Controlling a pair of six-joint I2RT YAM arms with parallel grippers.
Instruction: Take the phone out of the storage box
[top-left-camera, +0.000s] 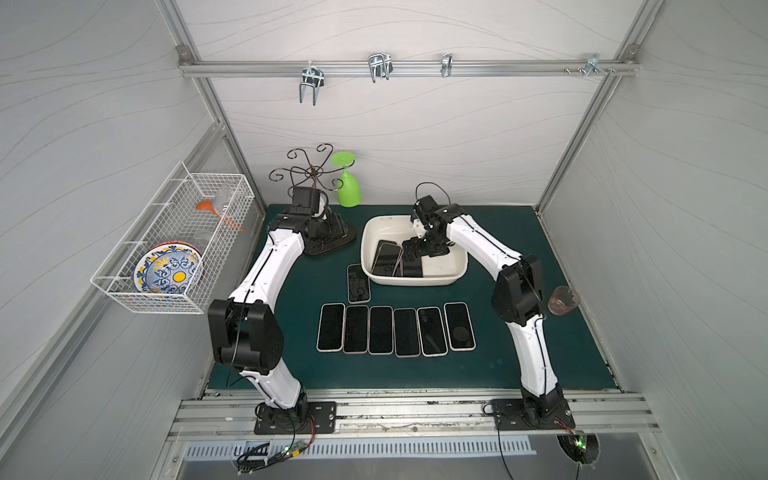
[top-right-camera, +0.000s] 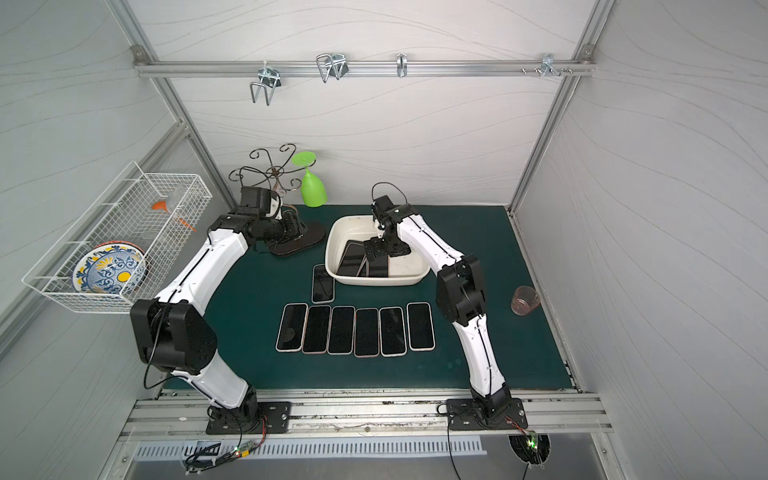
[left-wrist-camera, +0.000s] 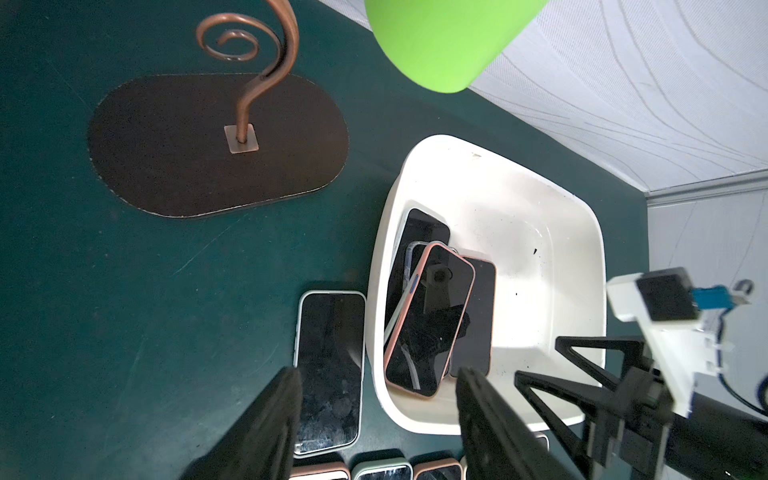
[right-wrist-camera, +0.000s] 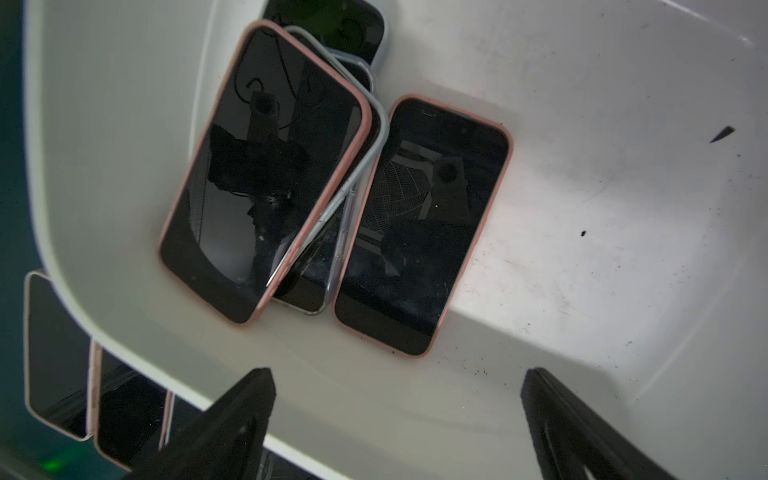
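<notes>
The white storage box (top-left-camera: 440, 264) holds several stacked phones; the top one (left-wrist-camera: 424, 320) has a pink rim, and another pink-rimmed phone (right-wrist-camera: 420, 224) lies flat beside it. My right gripper is open and empty over the box, facing down on those phones. My left gripper stands open at the left of the box, above the stand's dark base and a loose phone (left-wrist-camera: 328, 368), with nothing between its fingers.
A row of phones (top-left-camera: 381, 328) lies in front of the box. A metal stand (top-left-camera: 314, 172) with a green cup (top-left-camera: 348, 189) is at the back left, a wire basket (top-left-camera: 144, 300) left, a glass (top-left-camera: 563, 300) at the right.
</notes>
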